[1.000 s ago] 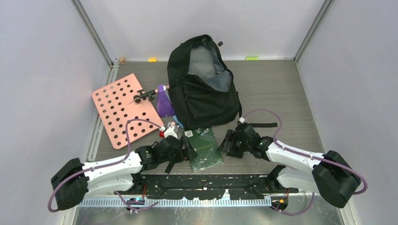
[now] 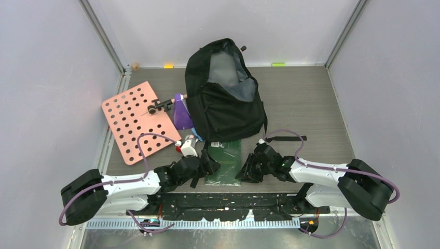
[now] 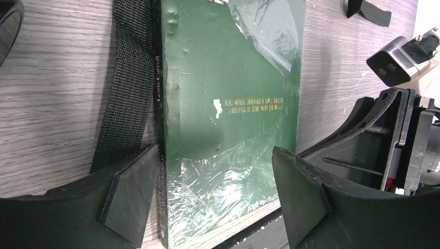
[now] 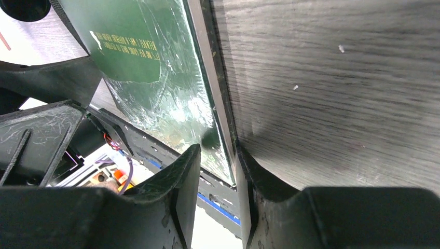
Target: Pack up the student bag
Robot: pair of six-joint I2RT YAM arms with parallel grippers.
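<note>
A green plastic-wrapped book [image 2: 223,162] lies flat at the table's front, below the black backpack [image 2: 223,114]. My left gripper stands open over the book's spine side, one finger by the black strap [image 3: 129,72] beside it. My right gripper is at the book's other long edge, near its front corner, fingertips low at that edge; whether it grips the edge is unclear.
A pink perforated board [image 2: 129,119], a purple item [image 2: 181,114] and small objects lie left of the backpack. The table [image 2: 306,93] is bare to the right. The front edge is just below the book.
The book has straightened and shifted slightly left. My right gripper has moved down toward its front corner; my left gripper has shifted slightly.
</note>
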